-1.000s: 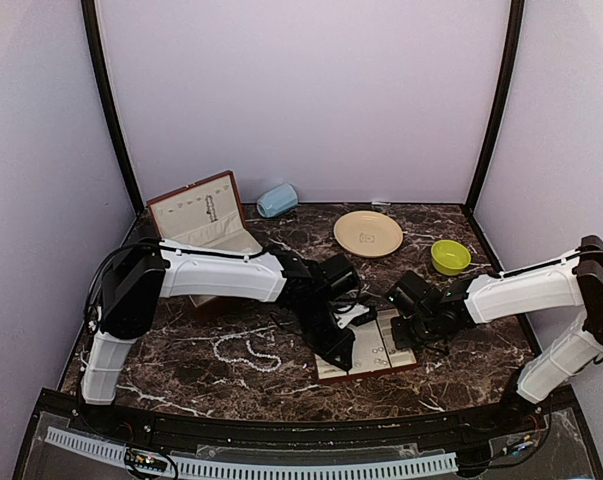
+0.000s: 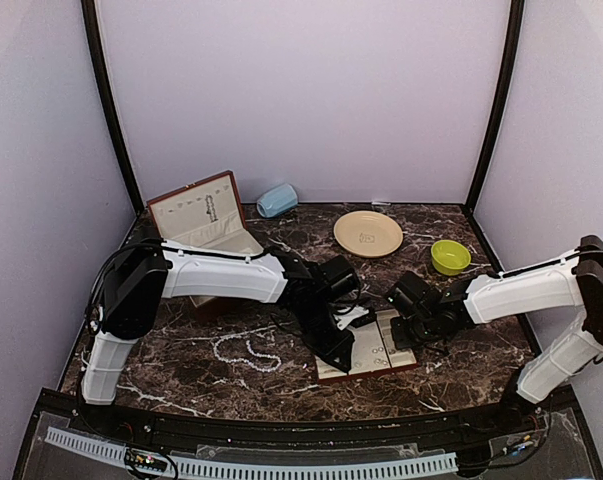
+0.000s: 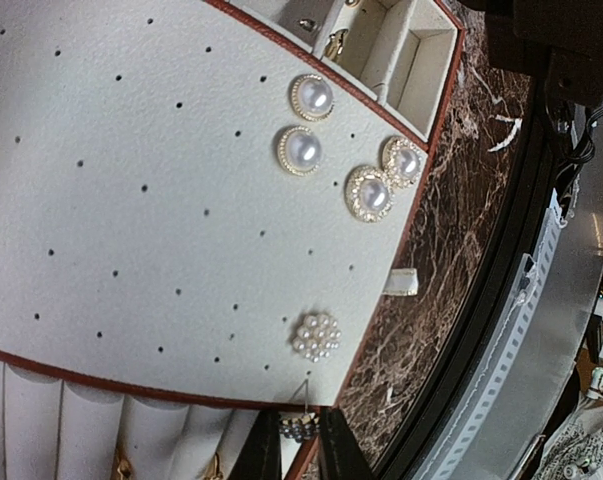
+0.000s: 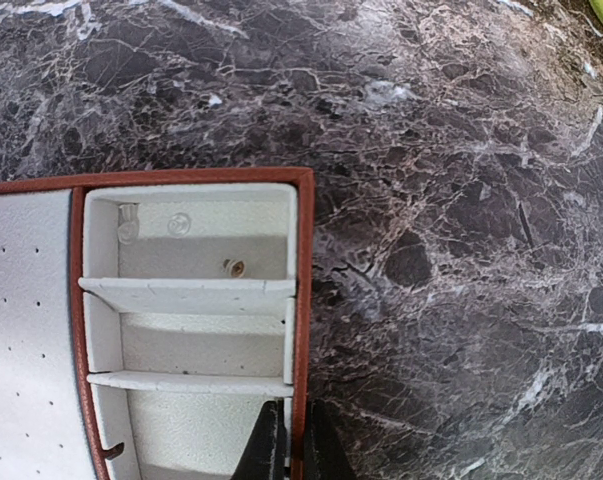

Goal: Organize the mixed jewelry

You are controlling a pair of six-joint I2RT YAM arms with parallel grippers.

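A white-lined jewelry tray (image 2: pixel 367 354) with a brown rim lies under both arms. In the left wrist view, pearl earrings (image 3: pixel 312 97) and a pearl cluster earring (image 3: pixel 316 337) sit on its perforated panel. My left gripper is shut on a small dark beaded earring (image 3: pixel 299 427), whose thin wire points toward the panel, at the panel's edge by the padded ring rolls (image 3: pixel 88 430). My right gripper is shut on the tray's outer side wall (image 4: pixel 300 340). The compartments beside that wall hold a small stud (image 4: pixel 234 268) and clear earring backs (image 4: pixel 128 223).
A pearl necklace (image 2: pixel 247 360) lies left on the marble table. Behind the left arm stands the open jewelry box (image 2: pixel 199 215). Farther back are a blue cup (image 2: pixel 277 201), a beige plate (image 2: pixel 368 246) and a green bowl (image 2: pixel 449 257). Bare marble lies right of the tray.
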